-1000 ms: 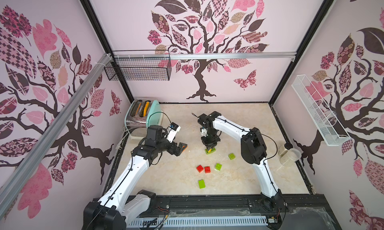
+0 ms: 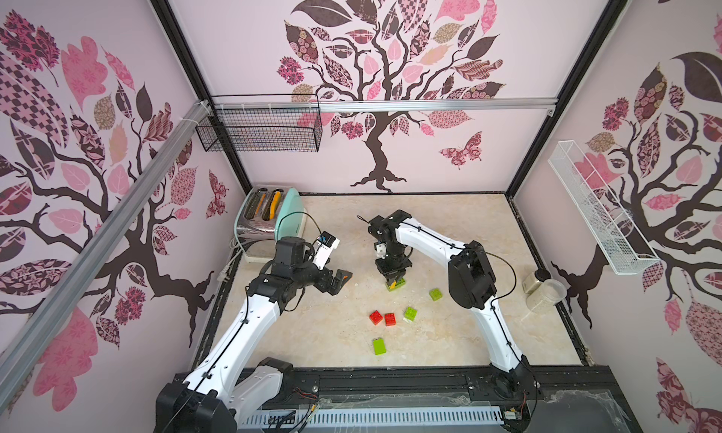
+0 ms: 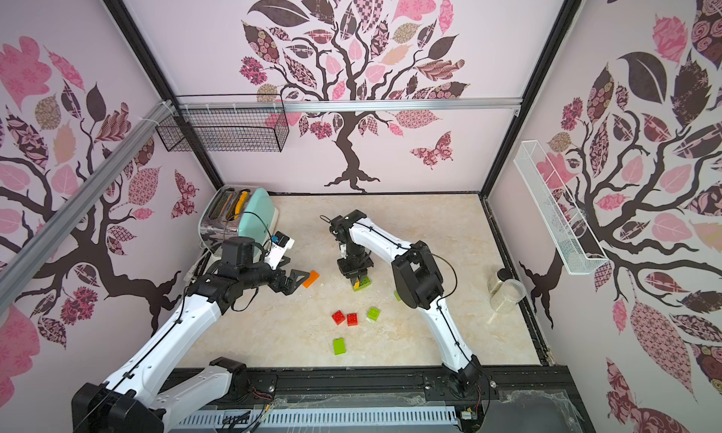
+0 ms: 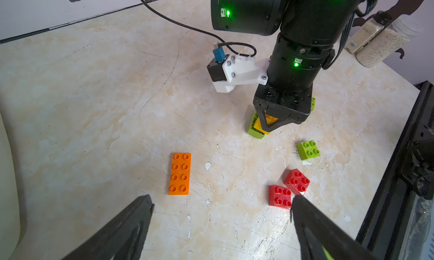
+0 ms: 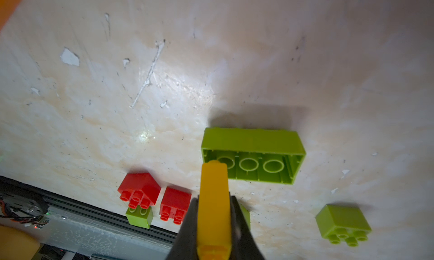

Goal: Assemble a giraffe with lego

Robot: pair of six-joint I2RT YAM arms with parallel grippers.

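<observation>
In the right wrist view, my right gripper is shut on a yellow brick point(image 5: 214, 201). The brick's far end overlaps the left part of a long green brick point(image 5: 253, 141), which lies on its side with its hollow underside showing; whether the two touch I cannot tell. My left gripper hangs open and empty over the table's left side. Ahead of it in the left wrist view lies an orange brick point(image 4: 180, 173), studs up. Two red bricks point(image 4: 280, 196) lie side by side, and a small green brick point(image 4: 308, 149) is just beyond them.
Another green brick point(image 2: 436, 293) lies right of the right gripper, and a further green block point(image 2: 379, 345) near the front edge. A toaster-like box point(image 2: 263, 214) stands at the back left, jars point(image 2: 544, 293) at the far right. The table's back is otherwise clear.
My right gripper has shifted slightly left in the top left view with the yellow brick. The left arm and the loose bricks have stayed put.
</observation>
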